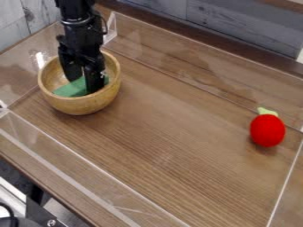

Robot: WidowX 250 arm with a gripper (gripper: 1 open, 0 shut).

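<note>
My black gripper (80, 64) reaches down from the top left into a wooden bowl (83, 101), open, its fingers over a green object (71, 89) lying inside. The gripper partly hides the green object, and I cannot tell whether the fingertips touch it.
A red round object (267, 130) with a small pale green piece behind it sits at the right of the wooden table (178, 168). The middle of the table is clear. Clear raised edges border the table at top right and left.
</note>
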